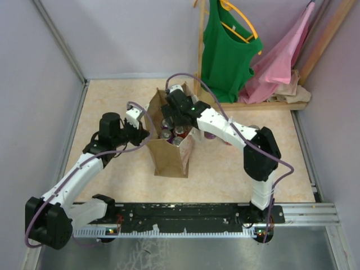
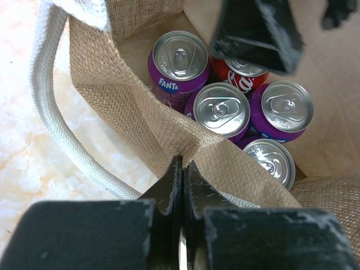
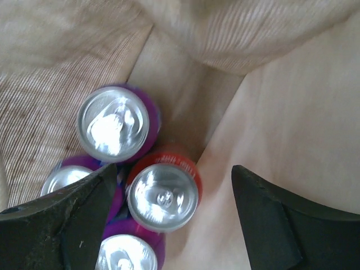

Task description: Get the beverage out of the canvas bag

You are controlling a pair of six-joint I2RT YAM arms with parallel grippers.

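Observation:
The canvas bag point(image 1: 169, 160) stands open on the table with several cans inside. In the left wrist view these are purple Fanta cans point(image 2: 179, 59) and a red Coca-Cola can point(image 2: 243, 76). My left gripper is shut on the bag's rim, where the fabric puckers at its fingertips. Down inside the bag, my right gripper is part open above the red can point(image 3: 163, 197), one finger point(image 3: 84, 211) on each side of the can's top. It has no visible grip on that can.
A purple can point(image 1: 209, 135) stands on the table right of the bag, partly hidden by the right arm; another can top point(image 1: 254, 127) shows behind that arm. A green top point(image 1: 230, 56) and pink cloth point(image 1: 281, 56) hang on a wooden rack behind.

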